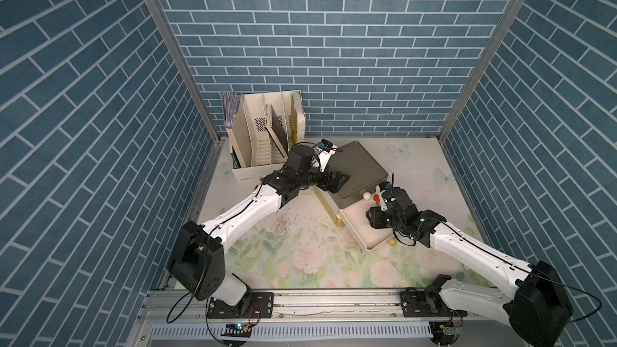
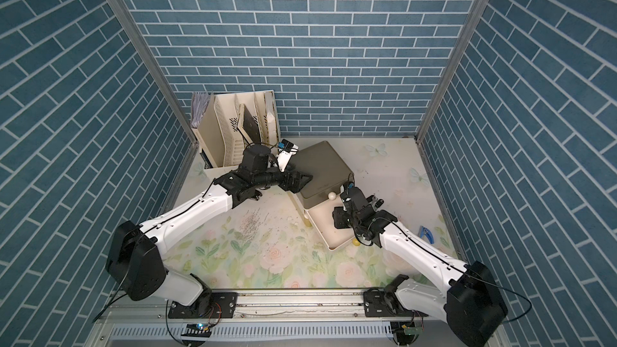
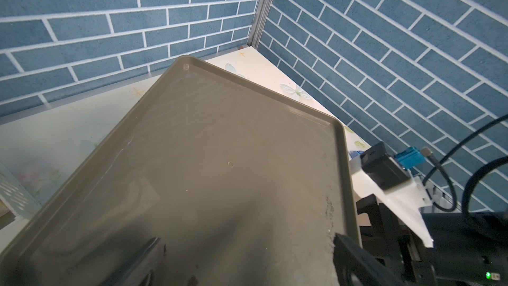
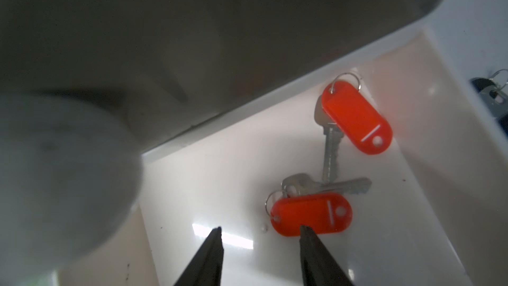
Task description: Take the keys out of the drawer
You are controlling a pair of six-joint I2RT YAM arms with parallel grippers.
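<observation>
Two keys with red tags lie in the white drawer (image 1: 361,231), which is pulled out from under a grey-brown top (image 3: 222,143). The upper key (image 4: 331,153) has its tag (image 4: 354,116) by the drawer's corner; the lower tag (image 4: 307,214) lies across the middle. My right gripper hangs open over the drawer, just short of the lower tag, nothing between its fingers. My left gripper is over the grey top, its fingers apart with nothing between them.
A round pale knob (image 1: 367,196) is on the grey top's front edge. A cream file rack (image 1: 257,128) stands at back left. A yellow round knob is on the drawer's front. The table's back right is mostly clear.
</observation>
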